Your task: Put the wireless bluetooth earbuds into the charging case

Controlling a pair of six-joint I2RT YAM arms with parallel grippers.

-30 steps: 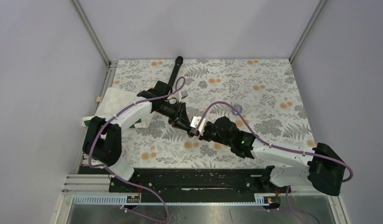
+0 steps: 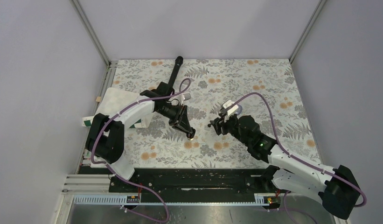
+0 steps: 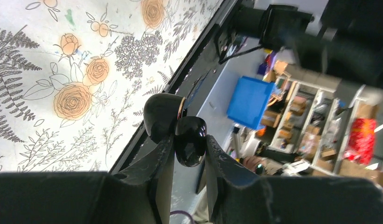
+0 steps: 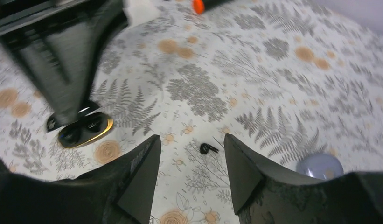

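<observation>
My left gripper is shut on the glossy black charging case (image 3: 156,114), whose lid stands raised. In the right wrist view the open case (image 4: 87,128) hangs from that gripper, dark cavities showing inside. A small black earbud (image 4: 205,149) lies on the floral mat right of the case. My right gripper stands open, apart from the case, its fingers above the mat near that earbud, with nothing seen held between them.
A purple-grey round object (image 4: 319,164) lies right of the earbud. A long black rod (image 2: 175,70) lies at the back. A white pad (image 2: 115,100) sits at the left. The back right of the mat is clear.
My right gripper has moved away from the case, to the right and back, uncovering the small earbud on the mat. My left arm has shifted only slightly.
</observation>
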